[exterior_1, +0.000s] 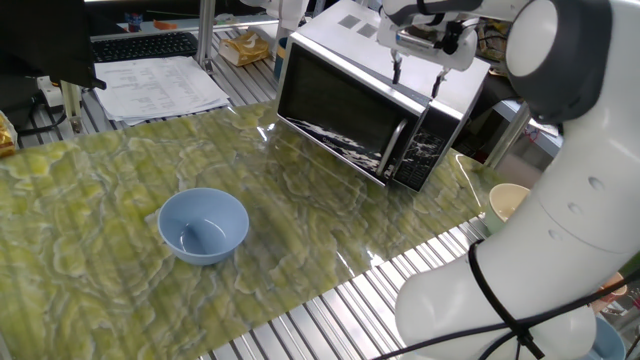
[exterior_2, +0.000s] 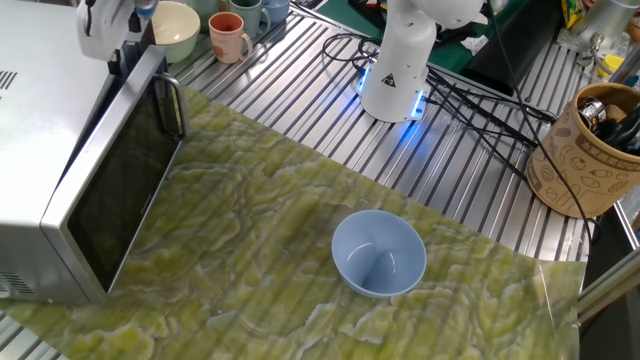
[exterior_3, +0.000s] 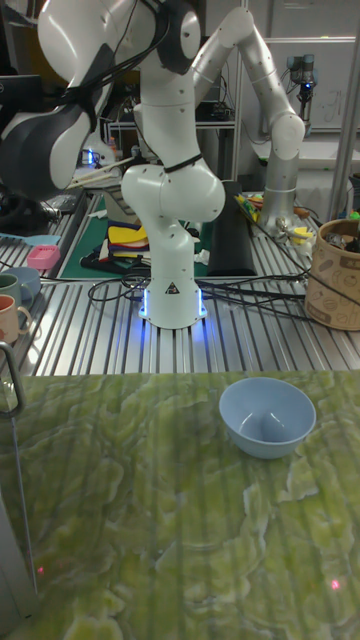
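My gripper (exterior_1: 416, 82) hangs over the top of the silver microwave (exterior_1: 345, 100), near its handle side. Its two fingers stand apart with nothing visible between them. The microwave's dark door has an upright bar handle (exterior_1: 391, 146) and looks closed or almost closed; I cannot tell exactly. A light blue bowl (exterior_1: 203, 228) sits upright and empty on the green marbled mat (exterior_1: 100, 290), well away from the gripper. In the second exterior view the gripper is partly cut off at the top left, above the microwave (exterior_2: 50, 130). The third view leaves the gripper out.
A cream-green bowl (exterior_2: 175, 32) and an orange mug (exterior_2: 229, 40) stand beyond the mat near the microwave. Across from them is a brown utensil bucket (exterior_2: 575, 160). Papers (exterior_1: 160, 88) lie behind the mat. Between bowl and microwave the mat is bare.
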